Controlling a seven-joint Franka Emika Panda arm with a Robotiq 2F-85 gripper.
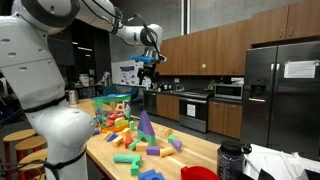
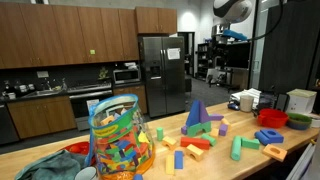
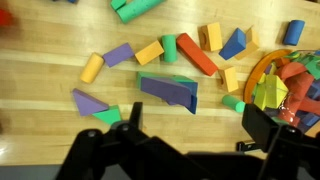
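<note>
My gripper hangs high above the wooden table, open, with nothing between its fingers. In the wrist view a long purple block [image 3: 166, 91] lies below the gap, with green pieces beside it. Around it are a red block [image 3: 197, 55], a green cylinder [image 3: 168, 47], an orange block [image 3: 149, 51], a purple block [image 3: 117, 54] and a purple triangle [image 3: 88, 102]. The clear container of blocks [image 2: 121, 137] stands in the foreground of exterior view 2. A tall purple piece [image 1: 146, 124] stands among the blocks in exterior view 1.
A black canister [image 1: 231, 160] and a red bowl [image 1: 199, 173] stand near the table edge, beside a stack of white papers. Grey-green cloth [image 2: 58, 165] lies left of the container in exterior view 2. The air around the raised gripper is clear.
</note>
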